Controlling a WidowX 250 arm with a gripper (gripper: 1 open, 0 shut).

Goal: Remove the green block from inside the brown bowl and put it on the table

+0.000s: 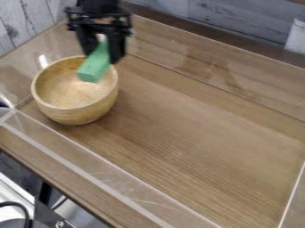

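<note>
The green block (94,64), a long bar somewhat blurred, hangs tilted above the far part of the brown bowl (74,111). My gripper (98,49), dark and also blurred, is shut on the block's upper end. The block's lower part hangs free below the fingers. Inside, the bowl looks empty where its floor shows. It stands upright at the left of the wooden table.
Clear table lies to the right of the bowl and in front of it. A white cylindrical object (295,36) stands at the far right edge. Dark cables (30,200) lie off the table at the lower left.
</note>
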